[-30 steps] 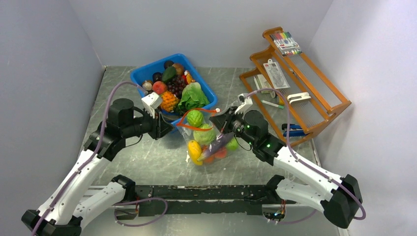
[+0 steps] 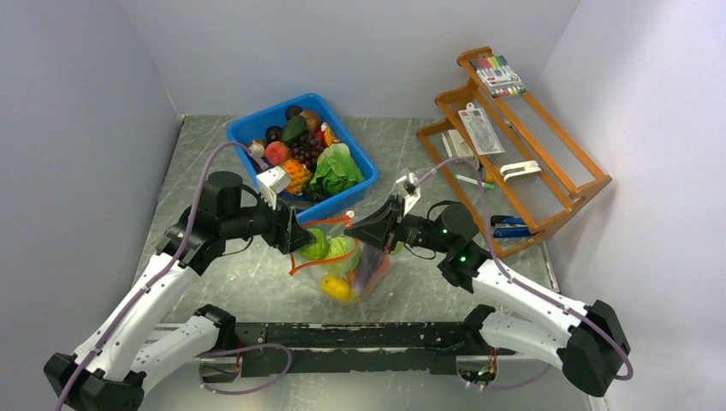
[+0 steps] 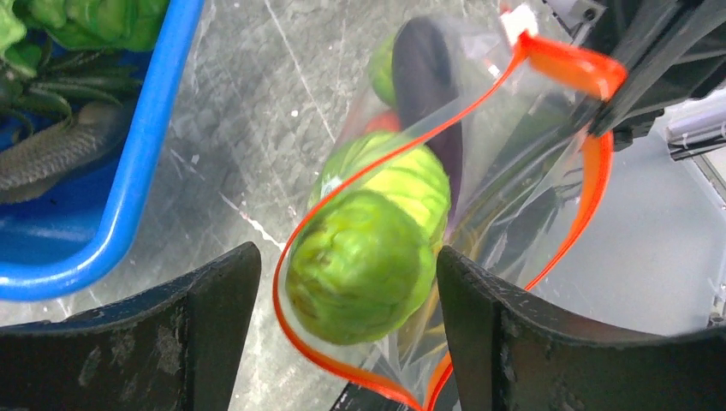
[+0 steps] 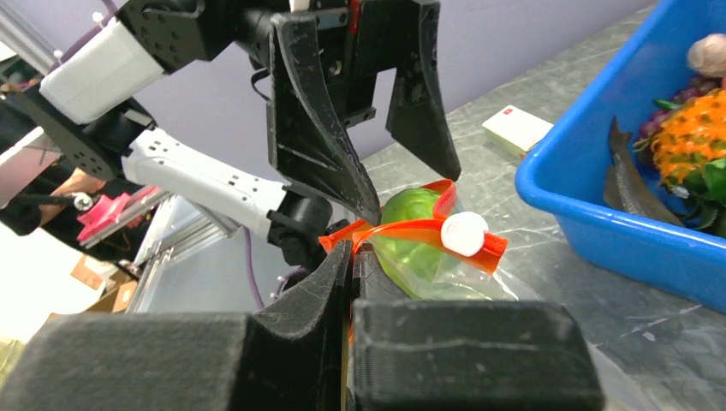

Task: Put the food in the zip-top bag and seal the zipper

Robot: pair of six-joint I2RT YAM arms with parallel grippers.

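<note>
The clear bag (image 2: 360, 274) with an orange zipper rim holds green cabbages (image 3: 360, 265), an eggplant (image 3: 424, 86), a yellow item (image 2: 336, 285) and other produce. My right gripper is shut on the bag's rim, beside its white slider (image 4: 464, 233). My left gripper stands open just over the bag's mouth at its near left side, with the top cabbage between and beyond its fingertips; in the right wrist view its fingers hang above the orange rim.
A blue bin (image 2: 364, 164) full of produce sits behind the bag. A wooden rack (image 2: 556, 193) stands at the right. Bare table lies left and in front.
My right gripper has drawn the bag left and toward the front, away from the bin. My left gripper has moved slightly toward the bag, which now sits beneath it.
</note>
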